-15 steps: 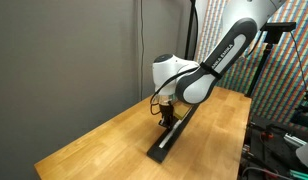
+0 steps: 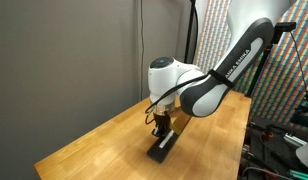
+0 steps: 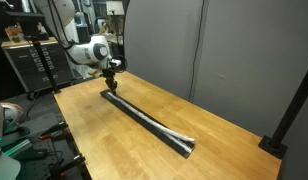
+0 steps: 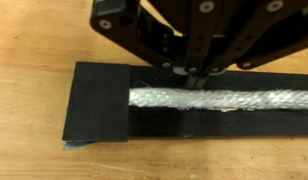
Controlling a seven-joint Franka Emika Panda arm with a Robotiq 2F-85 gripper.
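Observation:
A white braided rope (image 4: 229, 100) lies lengthwise along a long black strip (image 4: 97, 103) on the wooden table. In the wrist view its left end meets a plain black section of the strip. My gripper points down over the strip near that end, its fingers together at the rope's upper edge. No rope shows between them, and whether the tips touch it I cannot tell. Exterior view 2 shows the whole strip (image 3: 177, 145) running diagonally, with my gripper (image 3: 111, 88) over its far end. In exterior view 1, the arm hides part of the strip (image 2: 158, 154).
Bare table (image 3: 214, 112) surrounds the strip on both sides. A grey panel (image 2: 74, 70) stands behind the table's edge, and a dark post base (image 3: 273, 147) sits at the right in exterior view 2.
Strip and rope show no clear movement.

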